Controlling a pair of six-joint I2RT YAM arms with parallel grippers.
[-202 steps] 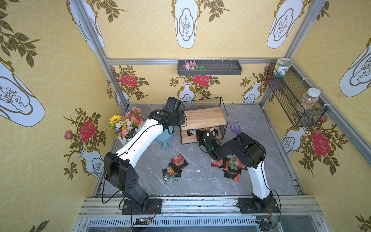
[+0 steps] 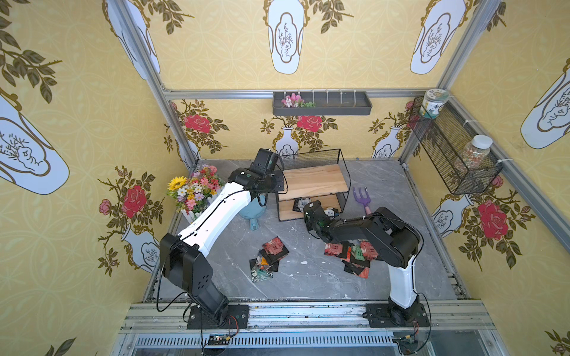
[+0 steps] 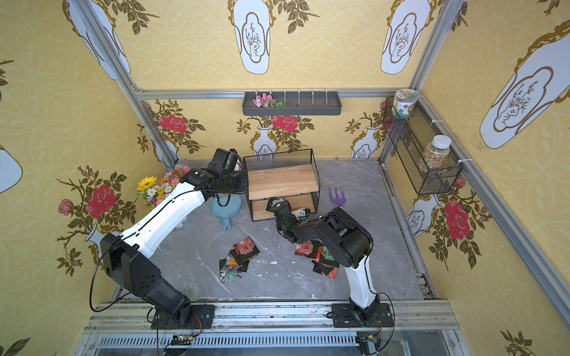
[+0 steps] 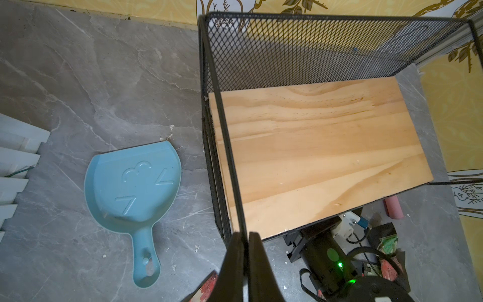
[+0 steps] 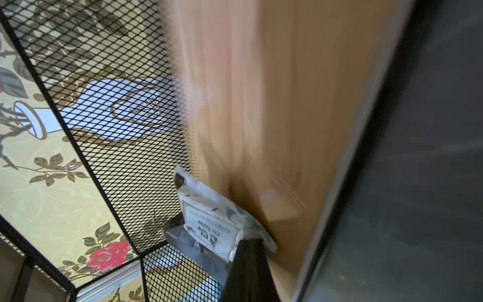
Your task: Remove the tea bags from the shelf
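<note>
The mesh shelf has two wooden boards, the upper one bare. On the lower board lie tea bags, including a white WHITE TEA bag over a dark one. My right gripper is shut at the lower level, its tips at the white bag; whether they touch cannot be told. My left gripper is shut at the shelf's upper left post, with nothing else visible between its fingers. Removed-looking piles of tea bags lie on the table at front left and front right.
A blue dustpan lies left of the shelf, beside flowers. A purple fork lies to the right. A wire basket with jars hangs on the right wall. The front middle table is clear.
The right arm has shifted, its elbow moving right and forward, while its gripper stays at the lower level. The left arm has not moved.
</note>
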